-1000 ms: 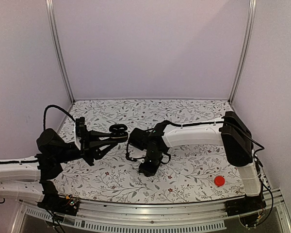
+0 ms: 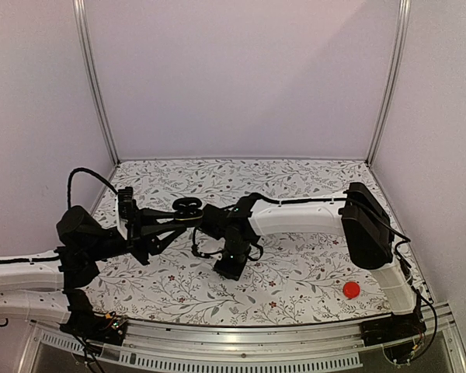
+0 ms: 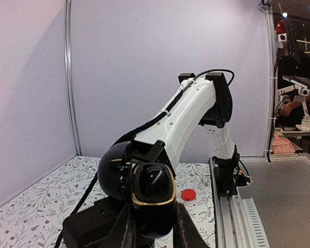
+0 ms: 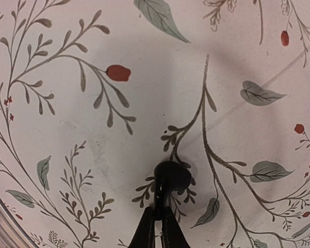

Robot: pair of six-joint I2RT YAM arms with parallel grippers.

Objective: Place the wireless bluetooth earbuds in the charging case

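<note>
The black charging case (image 2: 188, 214) is up in the air with its lid raised, and my left gripper (image 2: 177, 224) is shut on it. In the left wrist view the rounded case body (image 3: 154, 192) with a gold rim stands between the fingers, its open lid behind it; the sockets are not visible. A black earbud (image 4: 172, 176) is pinched by its stem in my right gripper, which points down at the patterned table. From above, the right arm's own wrist hides that earbud. The right wrist is just right of the case.
A red round disc (image 2: 351, 290) lies on the table at the front right. The floral table (image 2: 311, 303) is otherwise clear, and pale walls close in the back and sides.
Over the last second the right arm shifted a little left, towards the case. My left gripper and the case also moved slightly left.
</note>
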